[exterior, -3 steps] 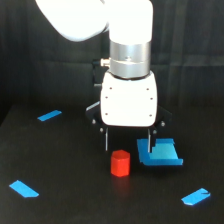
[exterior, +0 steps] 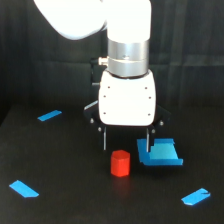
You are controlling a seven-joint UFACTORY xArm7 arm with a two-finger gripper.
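A white robot arm reaches down from the top, its gripper (exterior: 126,142) hanging open above and behind a small red block (exterior: 120,163) on the dark table. The dark fingers stand apart with nothing visible held between them. A blue square tray (exterior: 161,157) lies to the right of the red block, partly behind the right finger.
Blue tape strips (exterior: 24,189) mark the dark table at front left, with others at back left (exterior: 50,115) and front right (exterior: 195,197). The table around the block and tray is otherwise clear.
The arm has shifted very slightly. The red block and blue tray look unchanged.
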